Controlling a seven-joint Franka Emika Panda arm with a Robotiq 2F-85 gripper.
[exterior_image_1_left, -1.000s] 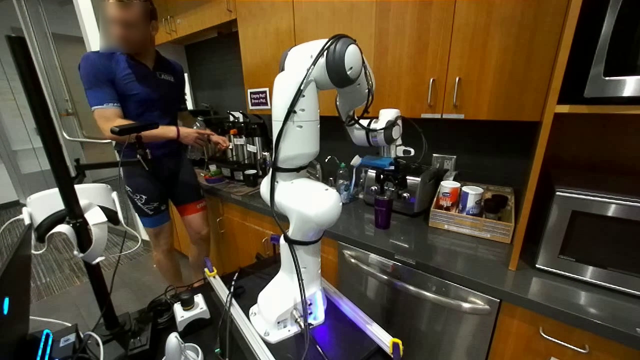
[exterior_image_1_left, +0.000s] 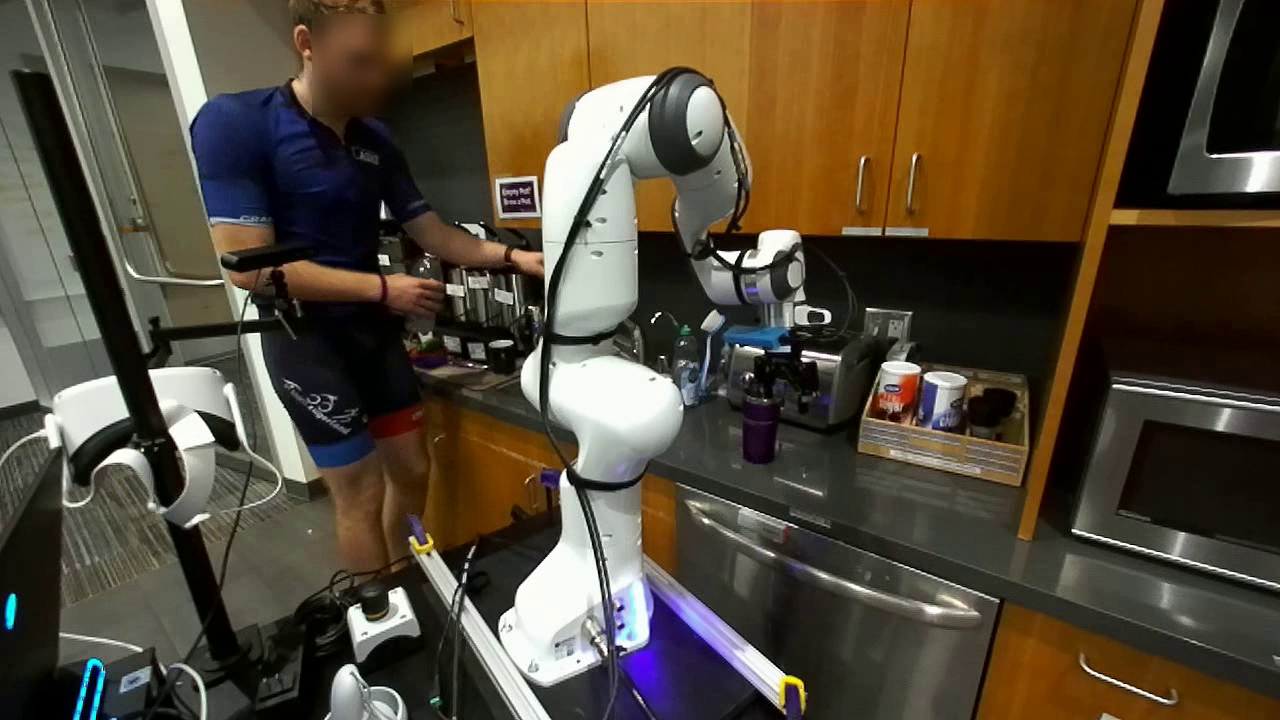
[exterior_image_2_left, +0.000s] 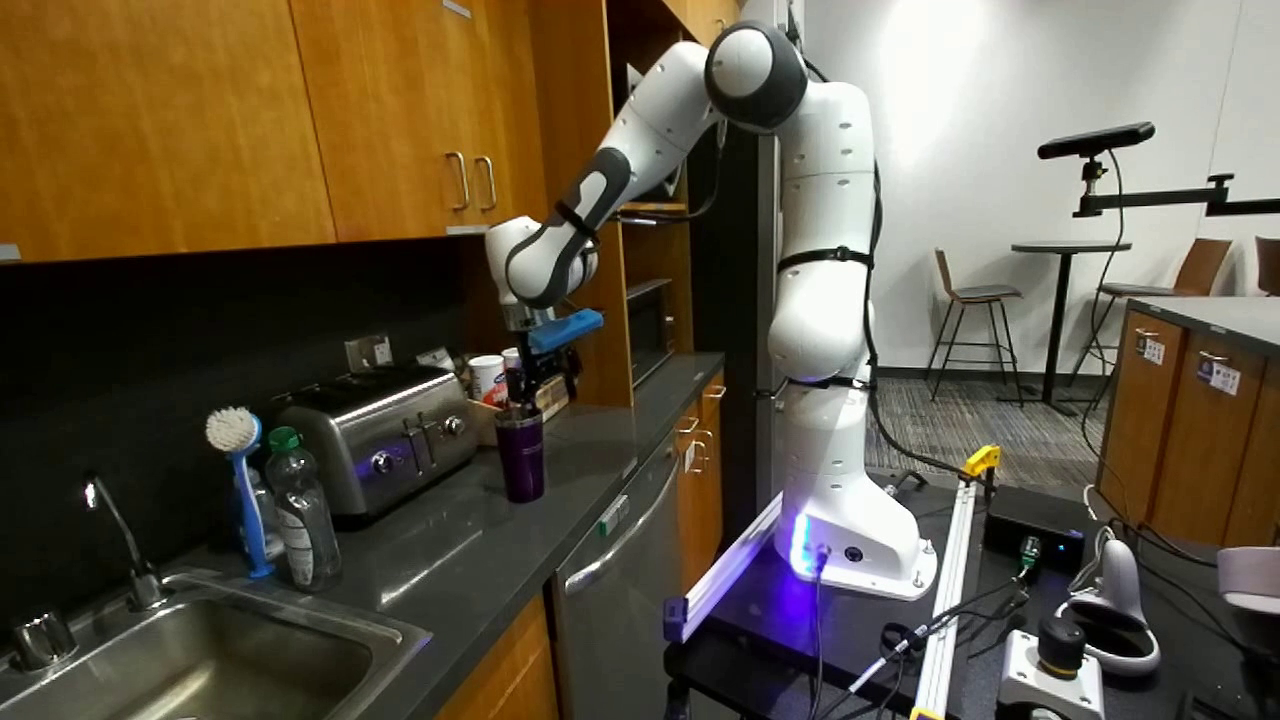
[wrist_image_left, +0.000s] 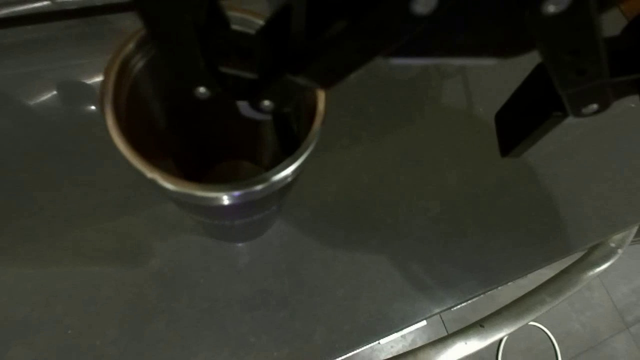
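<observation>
A purple tumbler (exterior_image_2_left: 522, 456) with a metal rim stands on the dark counter in front of the toaster. Above it, my gripper is open and points downward. In the wrist view, one black finger reaches over the rim into the mouth of the tumbler (wrist_image_left: 234, 207). The other finger (wrist_image_left: 531, 114) hangs well to the right, outside the cup, with bare counter below it. Whether the inner finger touches the cup wall is too dark to tell. Exterior view 1 also has the gripper (exterior_image_1_left: 782, 390) right over the tumbler (exterior_image_1_left: 759, 430).
The steel toaster (exterior_image_2_left: 384, 432) is close behind the cup. A cardboard box (exterior_image_1_left: 942, 454) with canisters sits to its right; a soap bottle (exterior_image_2_left: 302, 516) and brush (exterior_image_2_left: 248, 492) stand near the sink (exterior_image_2_left: 396, 642). A person (exterior_image_1_left: 324, 204) stands at the coffee dispensers. The front counter is clear.
My gripper has come down a little toward the tumbler. In exterior view 1 the tumbler sits slightly farther left and lower. The person has shifted right and reaches along the counter.
</observation>
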